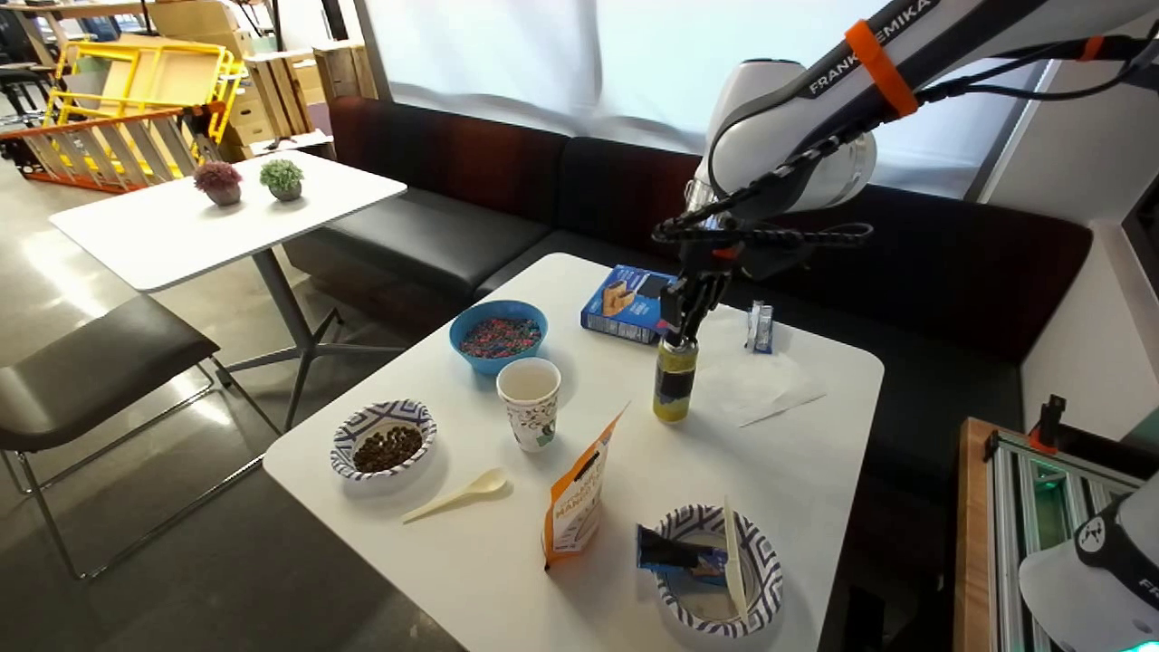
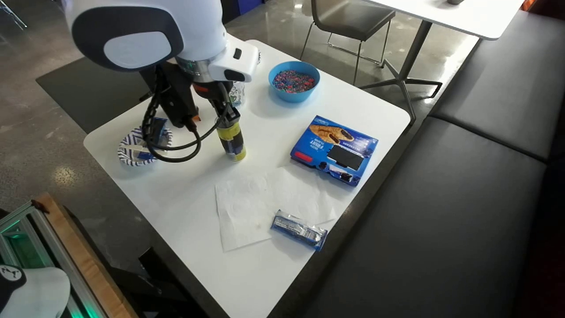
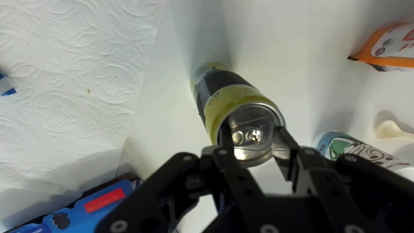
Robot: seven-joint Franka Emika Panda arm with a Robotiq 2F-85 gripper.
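Observation:
A yellow-green can with a dark band (image 1: 674, 382) stands on the white table (image 1: 608, 380). In the wrist view the can (image 3: 223, 87) shows its silver lid and pull tab facing up. My gripper is over the lid, part open, one finger toward each side of the rim. The tips sit at or just above the can's top in exterior view 1; contact with the rim is not clear. From the opposite side, exterior view 2 has the can (image 2: 233, 142) below my gripper (image 2: 227, 114), its base at the table.
Nearby are a patterned paper cup (image 1: 530, 407), an orange-and-white bag (image 1: 576, 505), a blue bowl of coloured bits (image 1: 500, 335) and a blue box (image 2: 336, 148). A paper towel (image 2: 243, 209) and a wrapped bar (image 2: 299, 230) lie beyond. Bare table surrounds the can.

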